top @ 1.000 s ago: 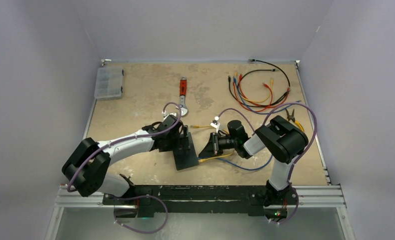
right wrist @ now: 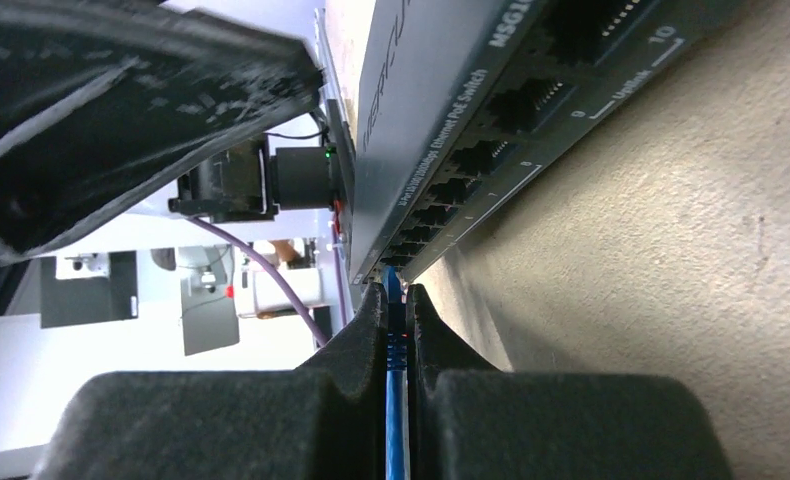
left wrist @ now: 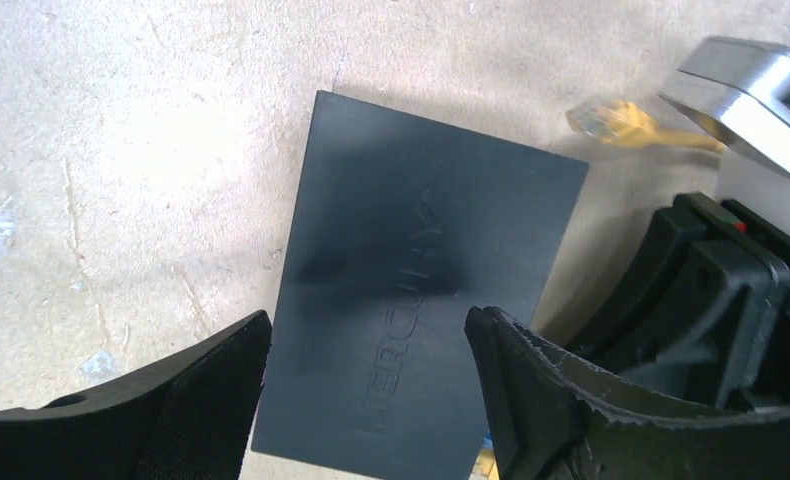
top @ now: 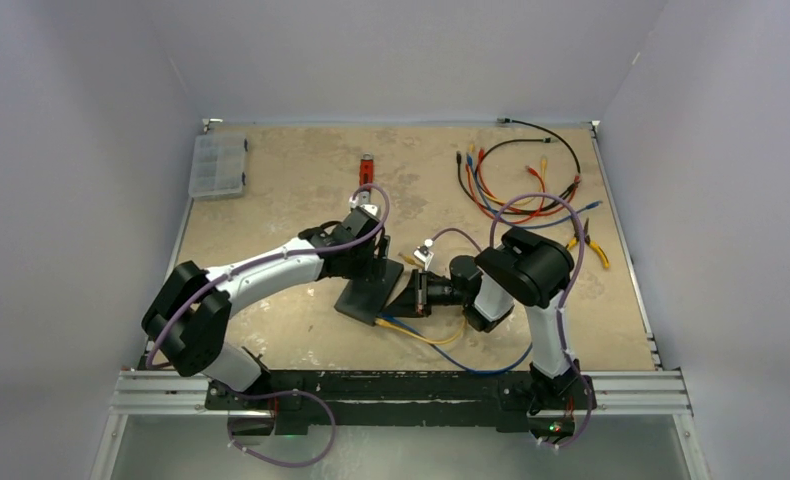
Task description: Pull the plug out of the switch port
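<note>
The dark flat network switch lies tilted on the table, its row of ports facing my right gripper. In the right wrist view, that gripper is shut on the blue cable close to its end, at the far end of the port row. Whether the plug is seated in its port cannot be told. My left gripper is over the switch's lid, its fingers apart with the lid visible between them. It looks open and holds nothing that shows.
A yellow cable runs out beside the blue one from the switch's near corner. Behind stand a red-handled wrench, a clear box, coiled cables and yellow pliers. Table at front left is free.
The switch has turned clockwise as seen from above and shifted slightly. My left gripper has moved right and away from the front edge; the right one has moved a little left, staying beside the ports.
</note>
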